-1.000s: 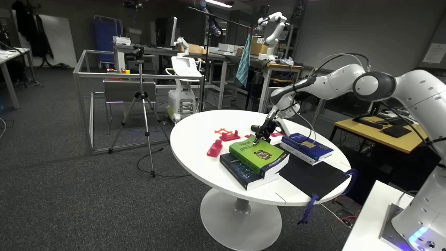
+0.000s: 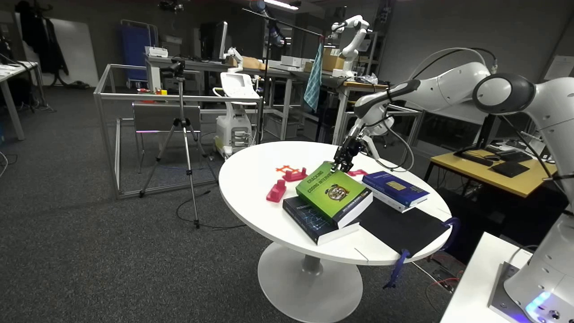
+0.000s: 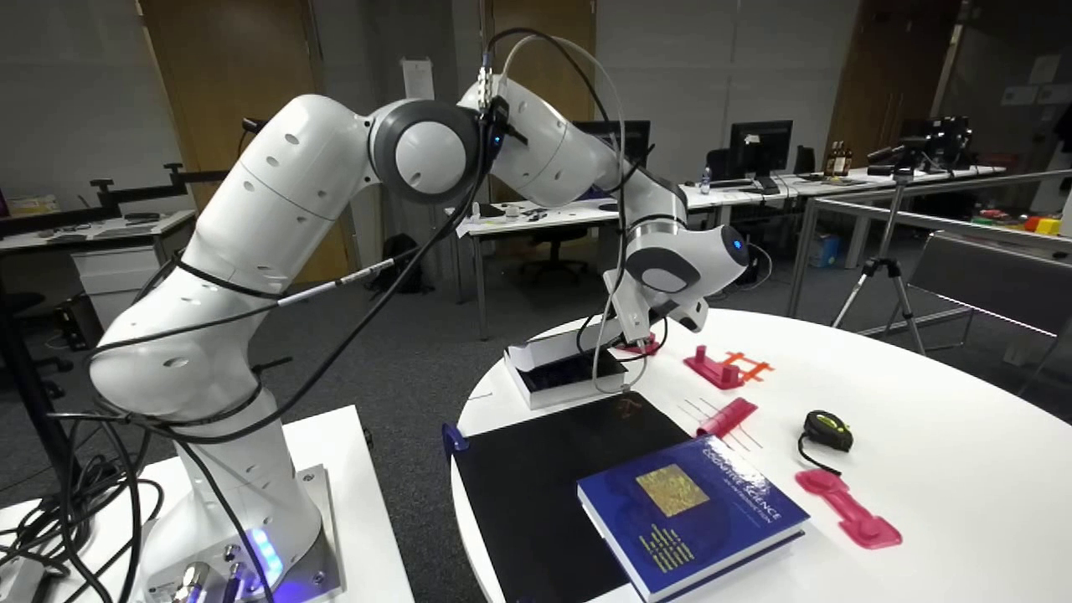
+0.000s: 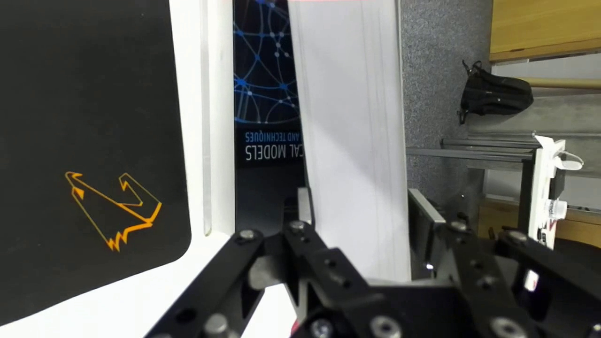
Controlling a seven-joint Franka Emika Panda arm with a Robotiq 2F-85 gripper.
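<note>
The green book [image 2: 334,192] is tilted, its far edge raised and its near edge resting on a dark book [image 2: 309,218] lying on the round table. At that raised edge is my gripper [image 2: 336,168]. In the wrist view the gripper straddles the green book's white pages [image 4: 355,141], one finger against each face. The left finger [image 4: 304,205] sits on the side toward the dark book [image 4: 265,101]. Both fingers appear close against the book, though firm contact is hard to judge.
A blue book [image 3: 693,512] lies partly on a black mat [image 3: 543,482]. Pink printed parts [image 3: 849,507] and a tape measure [image 3: 827,430] are scattered across the white table [image 3: 965,442]. The table's edge is close to the dark book.
The green book's far edge has risen, so the book leans more steeply. My gripper has moved slightly up and right with that edge. The tape measure is now hidden in exterior view 1.
</note>
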